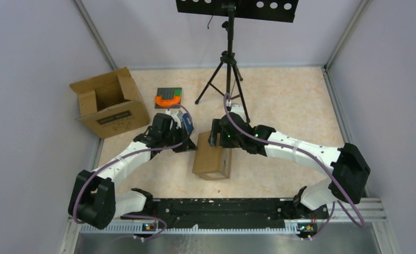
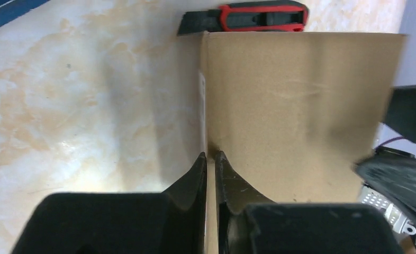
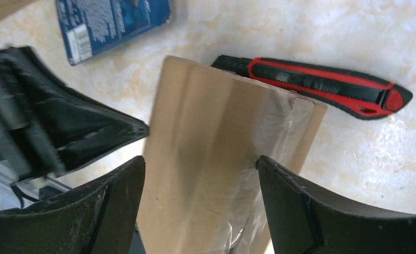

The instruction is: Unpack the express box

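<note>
The brown taped cardboard box (image 1: 208, 159) lies at the front middle of the table, slightly turned. At its left edge, my left gripper is shut with the edge of the cardboard between its fingertips; the grip is only partly visible. My right gripper stands open over the box, one finger to each side in the right wrist view. Clear tape runs along the box's right side there. A red and black utility knife (image 3: 322, 84) lies against the far end of the box; the right arm hides it in the top view.
An open empty carton (image 1: 124, 117) stands at the back left. Near it are an orange and grey item (image 1: 168, 99) and a blue flat packet (image 1: 188, 121), partly behind the left arm. A black tripod stand (image 1: 228, 58) rises at the back. Right of it the table is clear.
</note>
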